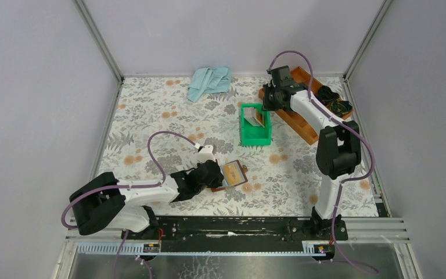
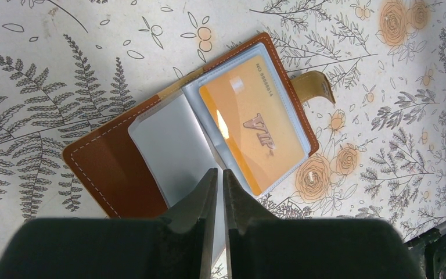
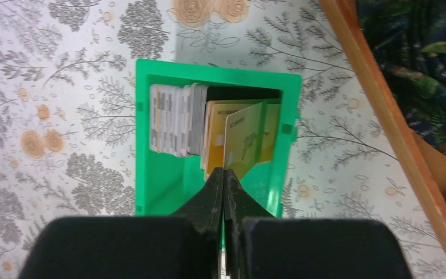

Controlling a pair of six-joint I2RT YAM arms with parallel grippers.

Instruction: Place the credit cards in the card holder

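Note:
In the right wrist view my right gripper is shut on the near edge of a gold card [image 3: 241,148], seen at a steep angle above the green box [image 3: 141,174]. Behind it, another gold card [image 3: 213,136] and a row of pale cards [image 3: 171,119] stand on edge in the box. The brown card holder [image 2: 116,163] lies spread on the table, a gold VIP card [image 2: 255,122] under its right clear sleeve and an empty-looking clear sleeve [image 2: 171,148] beside it. Over that sleeve, my left gripper appears shut, nothing visible between its tips.
A wooden tray [image 1: 302,127] with dark bundles [image 1: 340,107] stands right of the green box, beneath the right arm. A blue cloth [image 1: 209,82] lies at the back. The table left of the box is clear.

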